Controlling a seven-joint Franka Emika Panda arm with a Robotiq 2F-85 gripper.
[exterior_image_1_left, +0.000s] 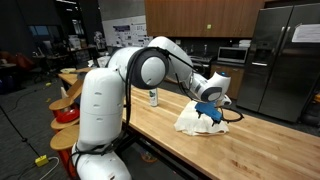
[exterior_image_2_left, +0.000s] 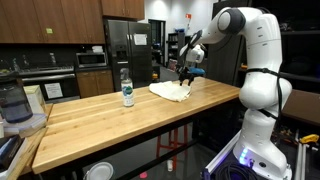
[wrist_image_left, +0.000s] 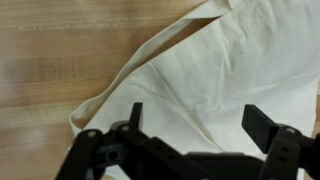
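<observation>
A white cloth bag lies flat on the wooden table, and a strap of it loops out to the right. From the wrist, the bag fills the right and lower middle, its long strap curving across bare wood. Over the cloth hangs my gripper, pointing down; the wrist view shows its two fingers spread wide with nothing between them. Exterior view 2 has the gripper close above the bag at the table's far end. Whether the fingertips touch the cloth I cannot tell.
A clear bottle with a blue label stands on the table away from the bag. The wooden tabletop is otherwise largely bare. Cabinets and a dark fridge stand beyond the table.
</observation>
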